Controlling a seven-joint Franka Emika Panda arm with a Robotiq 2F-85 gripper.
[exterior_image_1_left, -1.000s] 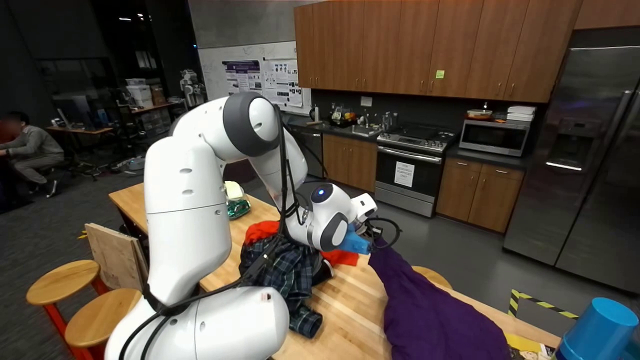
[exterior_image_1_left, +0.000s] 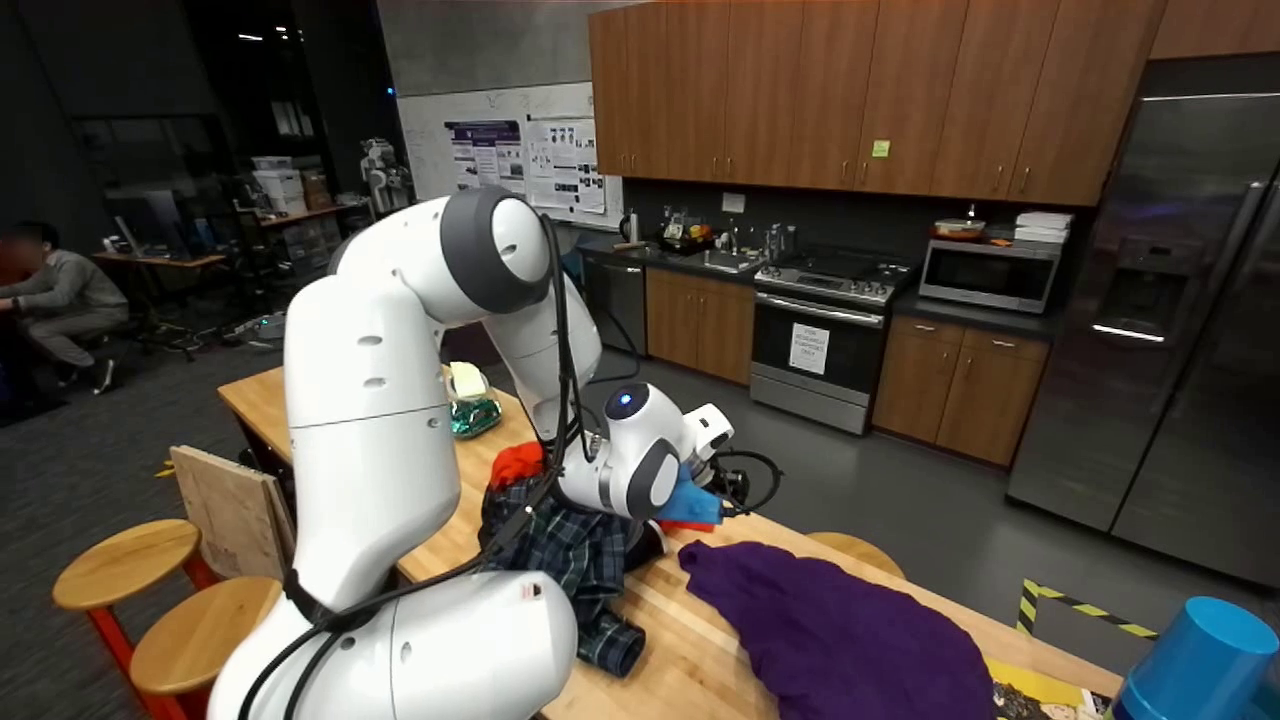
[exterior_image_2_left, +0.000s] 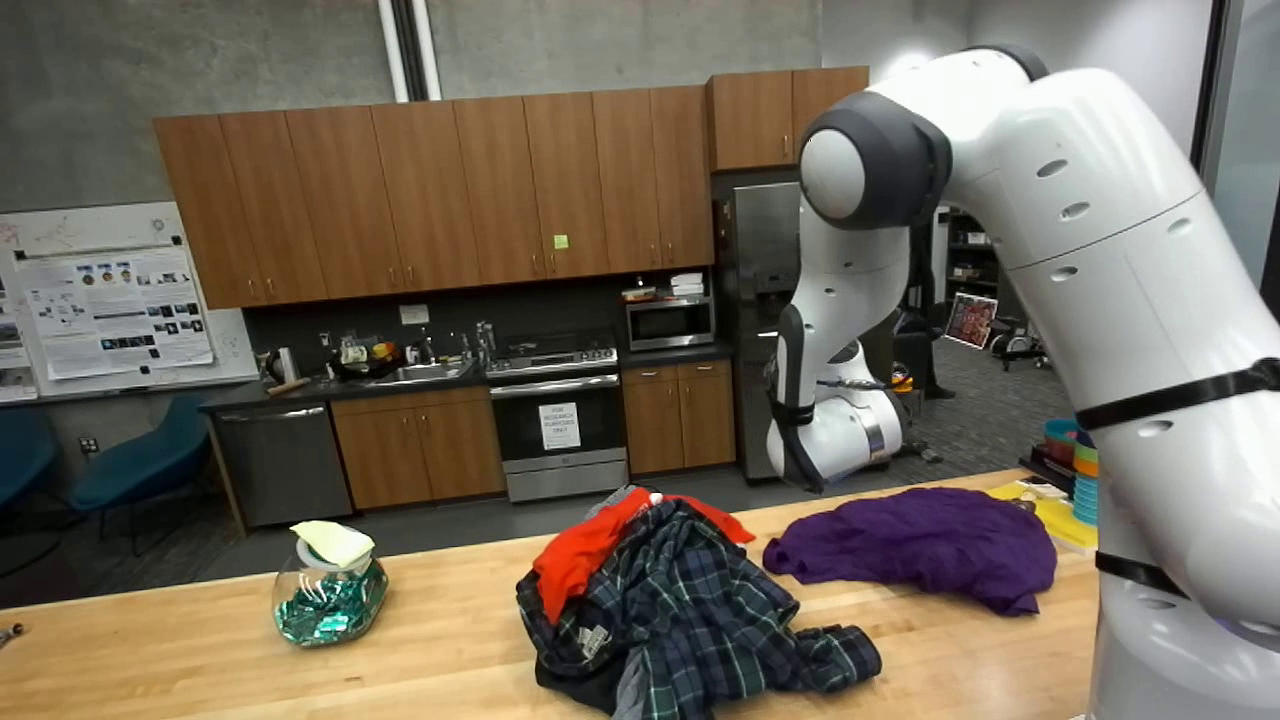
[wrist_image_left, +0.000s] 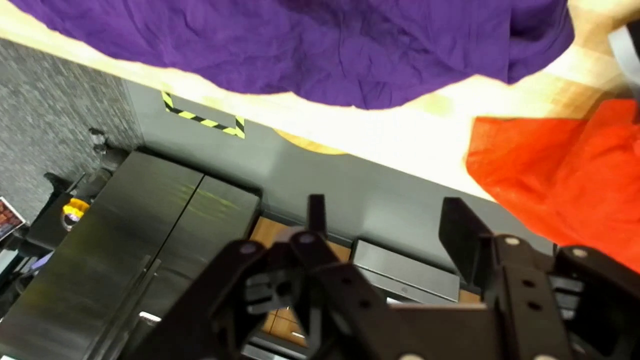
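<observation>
A purple cloth (exterior_image_1_left: 840, 624) lies crumpled on the wooden table, to the right of a heap of clothes in both exterior views. The heap holds a dark plaid shirt (exterior_image_2_left: 720, 600) and a red cloth (exterior_image_2_left: 588, 554). In the wrist view my gripper has its fingers spread, with nothing between them. The purple cloth (wrist_image_left: 336, 48) shows across the top of that view, clear of the fingertips, and the red cloth (wrist_image_left: 558, 174) lies off to the right. In exterior view 1 the fingertips are hard to make out beyond the blue part of the wrist.
A glass bowl (exterior_image_2_left: 330, 600) with green shiny contents stands on the table left of the heap. Blue cups (exterior_image_1_left: 1200, 666) stand at the near right end, beside a yellow printed sheet (exterior_image_1_left: 1038, 690). Bare tabletop (exterior_image_2_left: 444, 600) separates bowl and heap.
A second ago the purple cloth was stretched up to my gripper. It now lies lower on the table, apart from the gripper, which has moved slightly left and down in exterior view 1.
</observation>
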